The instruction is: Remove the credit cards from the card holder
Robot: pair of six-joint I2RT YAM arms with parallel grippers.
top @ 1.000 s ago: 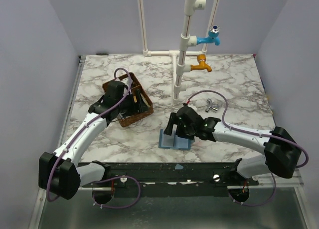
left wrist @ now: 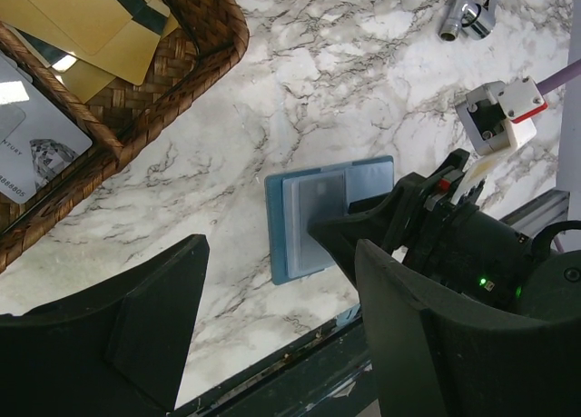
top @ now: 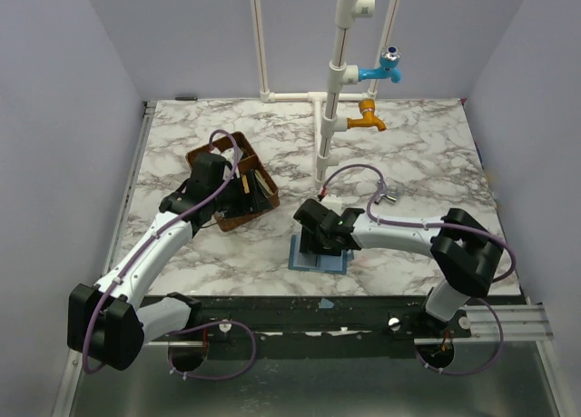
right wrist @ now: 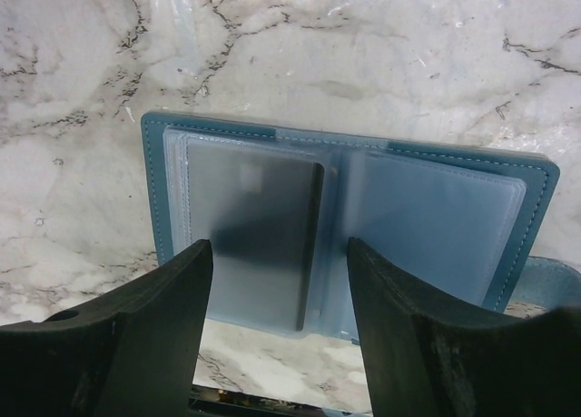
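A blue-grey card holder (right wrist: 454, 235) lies flat on the marble table, with a translucent raised panel (right wrist: 241, 217) on its left half; whether cards are inside I cannot tell. My right gripper is down over it, part open, its two fingertips either side of the panel's right part, partly hiding the holder in the top view. My left gripper hangs open above the table near the basket, left of the holder in the top view, with nothing between its fingers.
A woven basket (left wrist: 222, 49) with gold and silver cards stands at the left. A white pipe rack (top: 340, 35) with blue and orange taps rises at the back, and metal fittings (left wrist: 477, 13) lie at the right. The table's front edge is close below the holder.
My right gripper has moved left and down onto the card holder, the arm turning with it. The left arm shifted slightly about a second ago and is now nearly unchanged.
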